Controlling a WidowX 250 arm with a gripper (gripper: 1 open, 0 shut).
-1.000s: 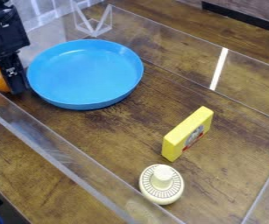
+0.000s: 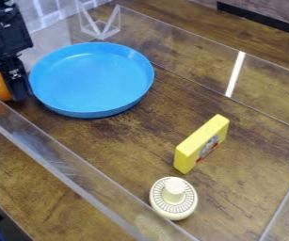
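My black gripper point(image 2: 11, 77) reaches down at the left edge, just left of a large blue plate point(image 2: 91, 77). An orange round object point(image 2: 0, 87) sits at its fingertips, partly hidden by them. I cannot tell whether the fingers are around it or only beside it.
A yellow box point(image 2: 202, 142) stands right of centre, with a white round object point(image 2: 173, 198) below it. A white wire piece point(image 2: 99, 21) is at the back. The wooden surface point(image 2: 234, 104) is mostly clear on the right. Clear strips run along the left and bottom.
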